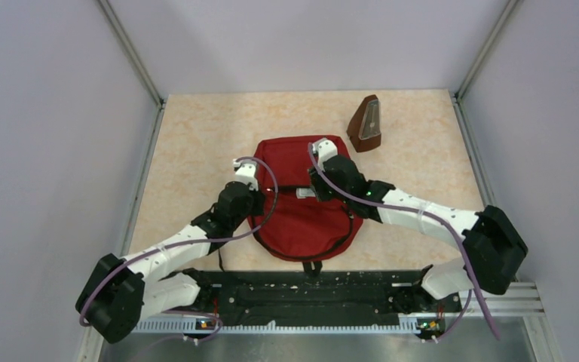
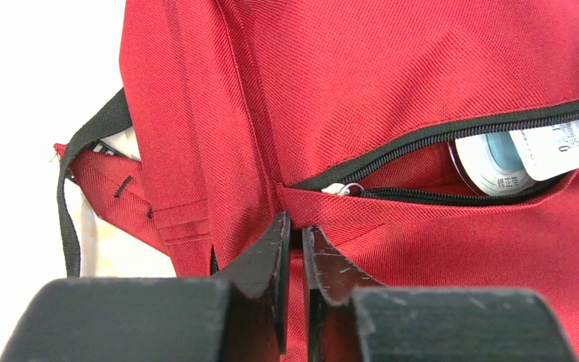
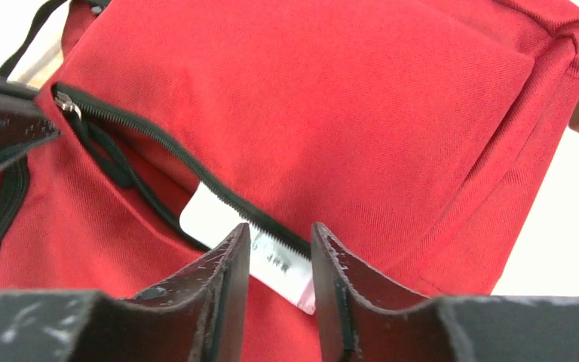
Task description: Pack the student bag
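Observation:
A red bag [image 1: 301, 230] lies on the table. Its front zip pocket stands open; inside are a white item [image 2: 558, 143] and a round correction tape [image 2: 497, 166]. My left gripper holds the pocket's edge at the end by the zip pull [image 2: 335, 188], fingertips nearly together on red fabric. My right gripper hangs over the other end of the pocket, its fingers apart, above the white item; whether they touch it is unclear.
A brown metronome [image 1: 363, 130] stands at the back right, beside the bag. The table [image 1: 196, 136] is clear at the left and right. A black strap [image 2: 83, 143] lies at the bag's left side.

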